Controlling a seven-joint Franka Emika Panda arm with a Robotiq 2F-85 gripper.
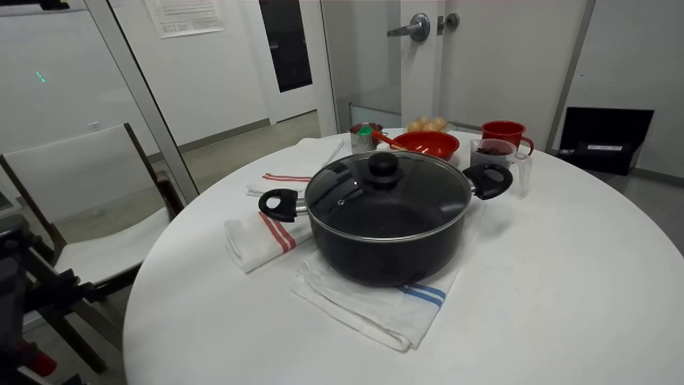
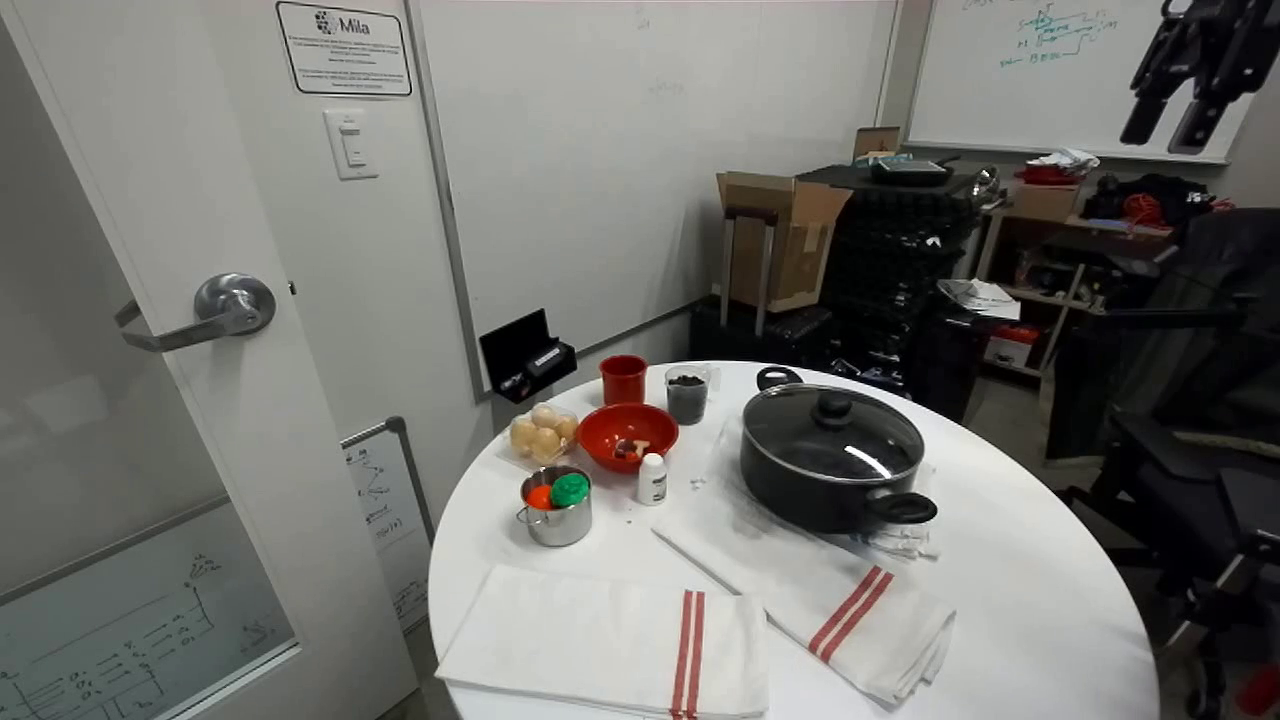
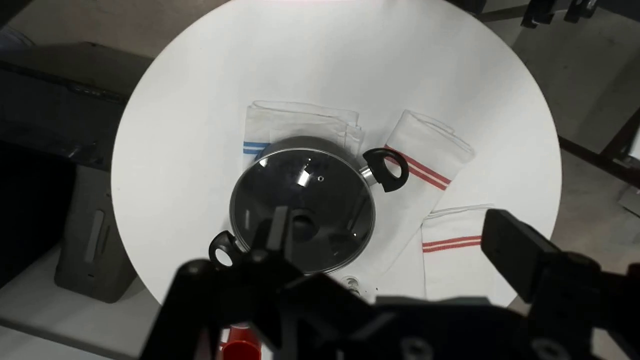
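Observation:
A black pot (image 1: pixel 385 256) stands on a folded white towel with blue stripes (image 1: pixel 401 314). Its glass lid (image 1: pixel 346 179) is on, topped by a black knob (image 1: pixel 383 163). Two more white towels, both red-striped, lie flat beside it: one partly by the pot (image 2: pixel 840 600), the other nearer the table's edge (image 2: pixel 576 624). High above the table, at the upper right of exterior view 2, hangs my gripper (image 2: pixel 1170 130). It is open and empty, its fingers wide apart in the wrist view, well clear of the pot.
Clustered at one side of the round table (image 1: pixel 545 289) are a red bowl (image 2: pixel 600 438), a red mug (image 2: pixel 624 380), a clear measuring cup (image 2: pixel 686 398), a metal cup (image 2: pixel 558 522), a white bottle (image 2: pixel 651 480) and a box of eggs (image 2: pixel 542 434). Bare table surrounds the pot's other side.

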